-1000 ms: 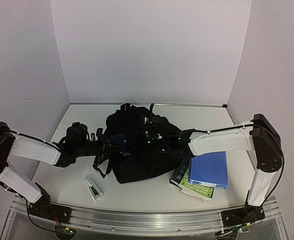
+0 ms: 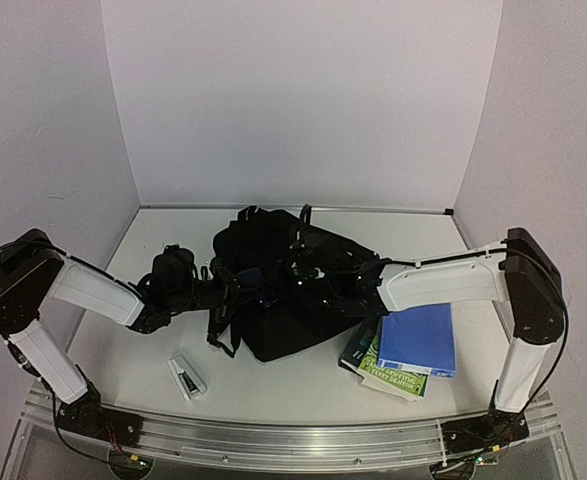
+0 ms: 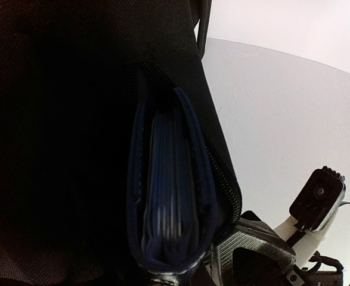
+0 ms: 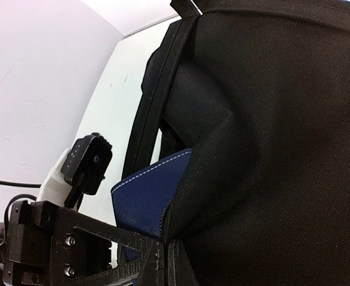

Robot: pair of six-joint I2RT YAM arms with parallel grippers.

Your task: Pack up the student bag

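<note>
The black bag [image 2: 283,335] lies in the middle of the table. A dark blue notebook with white stitching sits partly inside the bag's zipped opening; its cover and page edges [image 3: 172,208] show in the left wrist view. My left gripper [image 2: 235,285] is at the notebook's outer end and appears shut on it, though its fingertips are mostly hidden. On the other side, my right gripper is shut on the black fabric at the opening's edge, beside the notebook.
A blue book [image 2: 418,335], a green book [image 2: 403,378] and a dark book [image 2: 358,345] lie stacked under the right arm. A white and black stapler-like object [image 2: 186,378] rests at front left. Table space is clear at the back right.
The left gripper has moved right, carrying the notebook deeper into the bag's opening. Less of the notebook shows from above. The right arm has stayed nearly still.
</note>
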